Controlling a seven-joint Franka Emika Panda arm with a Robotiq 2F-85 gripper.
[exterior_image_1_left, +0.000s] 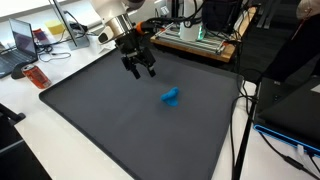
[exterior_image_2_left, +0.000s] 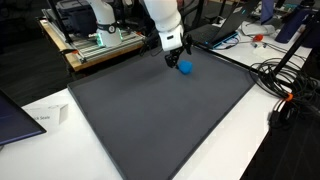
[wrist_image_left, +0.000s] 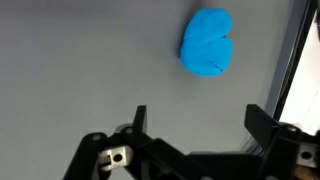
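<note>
A small creased blue lump, smooth like modelling clay, rests on the dark grey board. In exterior view 2 the blue object lies close to the arm, near the board's far edge. My gripper is open, its two black fingers spread wide with only bare board showing between them. The blue object appears above the fingertips in the wrist view, apart from them. From exterior view 1, the gripper hangs above the board, behind and left of the object.
A laptop and an orange-red can stand past the board's left edge. Black cables run along its right side. A wooden-edged box sits at the back. Most of the board is bare.
</note>
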